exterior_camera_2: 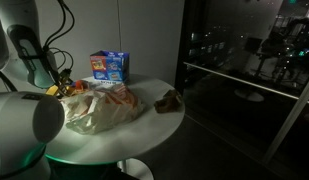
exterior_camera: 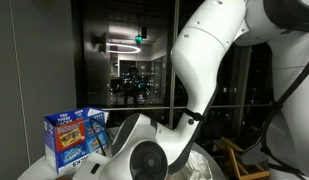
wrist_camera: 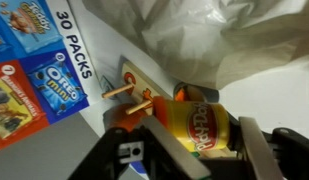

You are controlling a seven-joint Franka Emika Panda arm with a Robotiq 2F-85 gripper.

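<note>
In the wrist view my gripper is shut on a yellow Play-Doh can [wrist_camera: 199, 122] with a red label, held between its fingers. Below and around the can are an orange item and a wooden piece [wrist_camera: 144, 84] with pegs, partly covered. Exterior view 2 has the gripper [exterior_camera_2: 60, 88] at the table's left side, beside the crumpled plastic bag [exterior_camera_2: 99, 110]; the can is too small to make out there. The arm hides the gripper in exterior view 1.
A blue snack box [exterior_camera: 78, 140] stands on the round white table [exterior_camera_2: 144, 140], behind the bag in exterior view 2. A brown crumpled item [exterior_camera_2: 169, 101] lies near the right edge. Bare table shows between the bag and that item.
</note>
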